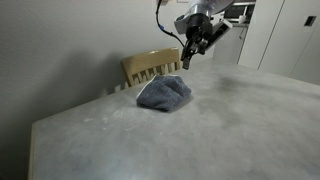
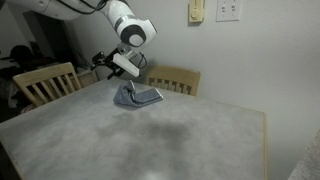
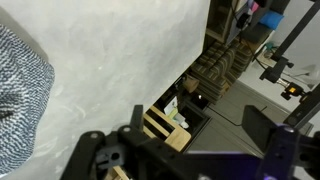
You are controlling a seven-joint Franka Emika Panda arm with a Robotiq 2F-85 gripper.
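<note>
A dark grey-blue cloth [image 1: 165, 94] lies bunched on the grey table, with a pale edge showing along its back left side. In the second exterior view the same cloth [image 2: 126, 96] sits near the far edge of the table, and a light strip borders it. My gripper [image 1: 187, 60] hangs above and behind the cloth, clear of it. From the wrist, the fingers [image 3: 137, 117] stand wide apart with nothing between them, and part of the cloth [image 3: 18, 100] shows at the left edge.
Wooden chairs stand at the table edge, one behind the cloth [image 1: 150, 66] and another at the left of the second exterior view [image 2: 50, 80]. Most of the tabletop [image 2: 190, 135] is bare. Shelves and household items beyond the table appear in the wrist view.
</note>
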